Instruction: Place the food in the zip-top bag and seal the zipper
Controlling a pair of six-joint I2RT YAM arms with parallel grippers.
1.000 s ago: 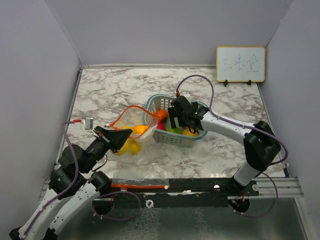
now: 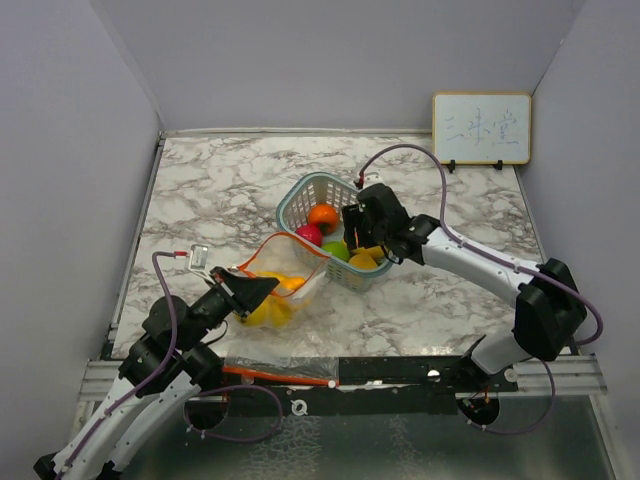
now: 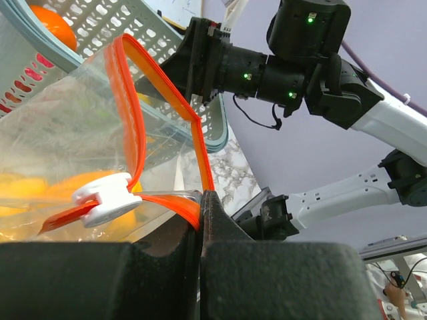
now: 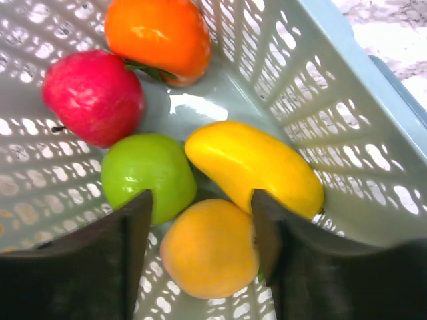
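A clear zip top bag (image 3: 53, 153) with an orange zipper edge holds several yellow foods (image 2: 268, 308). My left gripper is shut on the bag's orange rim beside its white slider (image 3: 103, 199), and the bag's mouth gapes. In the right wrist view, my right gripper stands part open above the blue-grey basket (image 2: 296, 205). Its blurred fingers (image 4: 137, 240) are on either side of an orange-yellow round fruit (image 4: 212, 250); contact cannot be told. Near it lie a green fruit (image 4: 150, 177), a yellow mango-like fruit (image 4: 253, 165), a red fruit (image 4: 93, 97) and an orange persimmon (image 4: 158, 39).
The basket touches or nearly touches the bag's right side in the top view. Another orange zipper strip (image 2: 275, 376) lies along the table's front edge. A whiteboard (image 2: 482, 128) stands at the back right. Marble table (image 2: 210, 190) is clear at the back left.
My left gripper has moved right and slightly toward the front with the bag's rim. The basket has shifted a little left. My right gripper has moved slightly within the basket area.
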